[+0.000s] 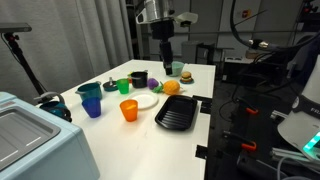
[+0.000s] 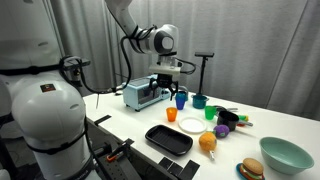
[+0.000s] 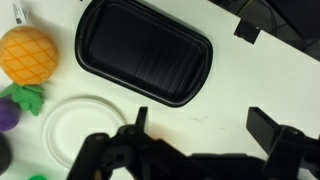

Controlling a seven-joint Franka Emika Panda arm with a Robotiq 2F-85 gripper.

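My gripper hangs open high over the white table, with nothing between its fingers. In exterior view 1 the gripper shows above and behind the black tray. The empty black tray lies flat ahead of the fingers in the wrist view. Left of it sits an orange pineapple toy with green leaves. The white plate lies empty at the lower left there. An orange cup stands between plate and the oven side in exterior view 1.
A light blue toaster oven fills the near left. Around the plate stand a blue cup, a green cup and a black pot. A toy burger and a green bowl sit farther along. Bare table surrounds the tray's near side.
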